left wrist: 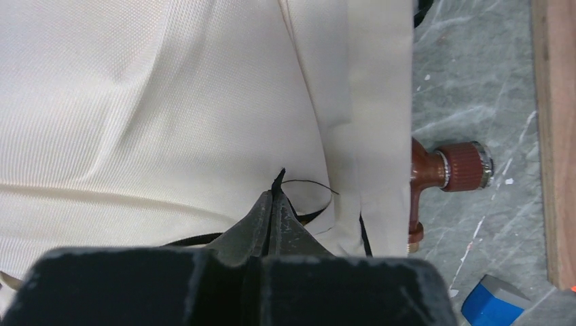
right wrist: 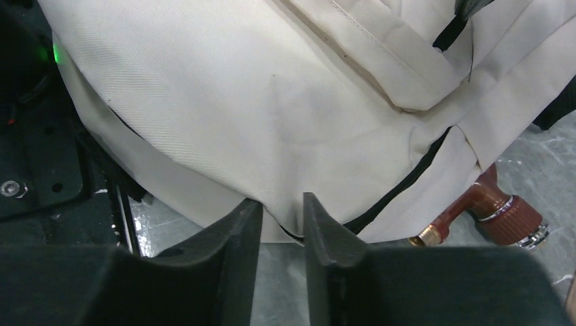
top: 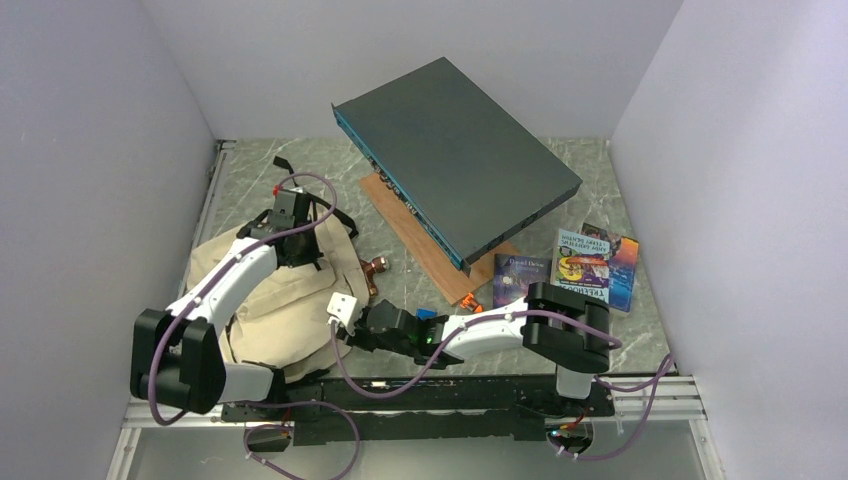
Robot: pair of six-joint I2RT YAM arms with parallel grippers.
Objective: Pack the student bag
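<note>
A cream bag (top: pixel 290 310) lies flat on the left side of the table, creased, with black edging. My left gripper is over its upper part, fingers shut, with a thin black strip (left wrist: pixel 279 178) sticking out from between the tips. That strip also shows in the right wrist view, below the left fingertips. At the bag's lower right edge, my right gripper stands part open. A fold of the bag's edge and its black seam (right wrist: pixel 367 216) reach between its fingers, without visible grip. The bag's inside is hidden.
A brown jointed object (top: pixel 373 268) lies beside the bag's right edge. Farther right are a wooden board (top: pixel 420 235), a large dark panel (top: pixel 455 160) above it, an orange item (top: pixel 470 302) and several books (top: pixel 580 265). A blue block (left wrist: pixel 490 303) sits near the right arm.
</note>
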